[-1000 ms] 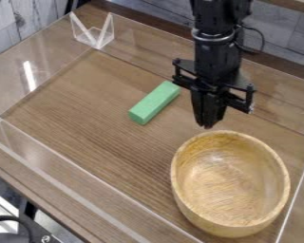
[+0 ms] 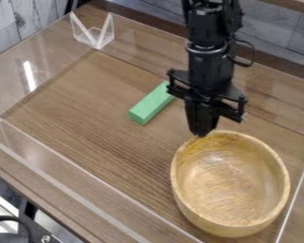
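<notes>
The black robot gripper [image 2: 200,121] hangs over the wooden table at centre right, just above the far rim of a large light wooden bowl [image 2: 230,203]. Its fingertips are close together, and no object shows between them. A green block [image 2: 152,102] lies on the table to the left of the gripper, apart from it.
A clear, V-shaped plastic piece [image 2: 94,30] stands at the back left. The left part of the table [image 2: 79,123] is otherwise clear. A dark curved object [image 2: 15,228] shows at the bottom left corner. The table's back edge runs along the top right.
The gripper has shifted slightly to the left. The bowl and the green block are unmoved.
</notes>
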